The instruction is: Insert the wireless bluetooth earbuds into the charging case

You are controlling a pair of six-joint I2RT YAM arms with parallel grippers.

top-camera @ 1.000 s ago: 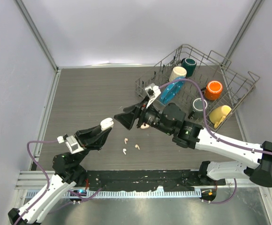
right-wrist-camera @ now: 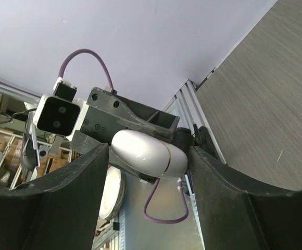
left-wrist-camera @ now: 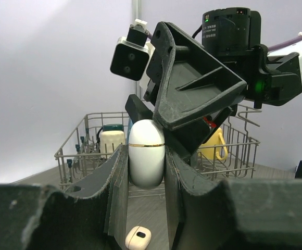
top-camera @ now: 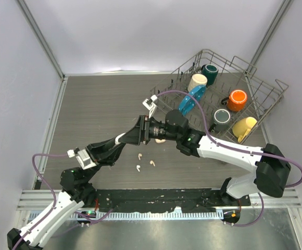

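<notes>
A glossy white charging case [top-camera: 119, 138] with a thin gold seam is held off the table, between both grippers. In the left wrist view the case [left-wrist-camera: 146, 140] stands upright, lid up, its sides against the fingers of my left gripper, which is shut on it. My right gripper is open, with its fingers on either side of the case [right-wrist-camera: 140, 151]; whether they touch it I cannot tell. Three small pale earbuds lie on the table in front of the right gripper.
A second, cream case-like piece [left-wrist-camera: 138, 238] lies on the table below, partly hidden under the right gripper in the top view. At the back right stands a wire dish rack [top-camera: 255, 112] with several mugs. The left part of the wooden table [top-camera: 88, 114] is clear.
My right gripper has moved left from beside the case until its fingers reach around it. The left gripper has stayed nearly in place with the case.
</notes>
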